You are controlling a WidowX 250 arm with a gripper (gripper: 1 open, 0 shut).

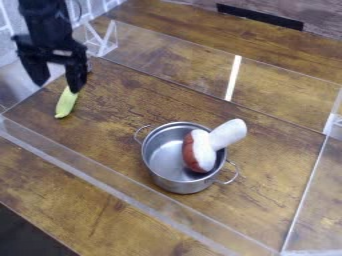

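Note:
My gripper (54, 62) is at the upper left, blurred, its dark fingers open above and a little behind a yellow-green elongated object (67, 102) lying on the wooden table. A steel pot (173, 175) with two handles stands at the lower centre. In it rests a white and red-brown object (201, 150), its white end leaning out over the rim toward the upper right.
Clear plastic barriers edge the work area at the back, front and right. A white strip (234, 78) stands out toward the back right. The far right of the wooden table (267, 160) is bare.

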